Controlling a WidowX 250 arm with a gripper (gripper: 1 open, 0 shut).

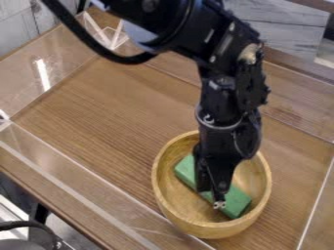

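A black robot gripper [214,191] reaches down into a tan oval bowl [174,200] at the lower right of the camera view. In the bowl lies a green block [236,203], slanting from upper left to lower right, with the fingertips over its middle and partly hiding it. The fingers look close together; whether they touch the block is hard to tell.
The wooden tabletop [98,122] is clear left of and behind the bowl, with clear plastic edging along the left and front. A pale marbled wall stands at the back, and a black cable arches over the upper left.
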